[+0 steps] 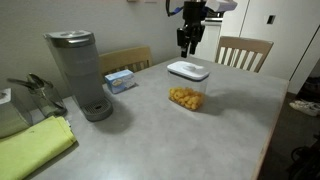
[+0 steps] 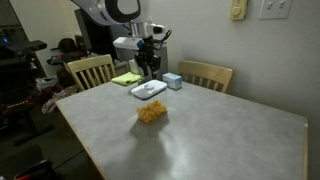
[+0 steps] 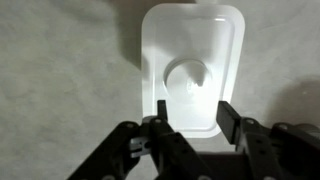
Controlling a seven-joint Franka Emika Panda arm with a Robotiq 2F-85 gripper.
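A clear container holding orange pieces stands on the table, its white lid lying on top. From above, in the wrist view, the lid is a rounded rectangle with a round raised disc at its middle. My gripper hangs just above the lid, apart from it. The two dark fingers stand apart in the wrist view, with nothing held between them. In exterior view 2 the orange pieces show below the lid.
A tall grey dispenser stands to the left, with a blue-and-white box behind it. A yellow-green cloth lies at the near left. Chairs stand along the table's far side. The table's front and right are clear.
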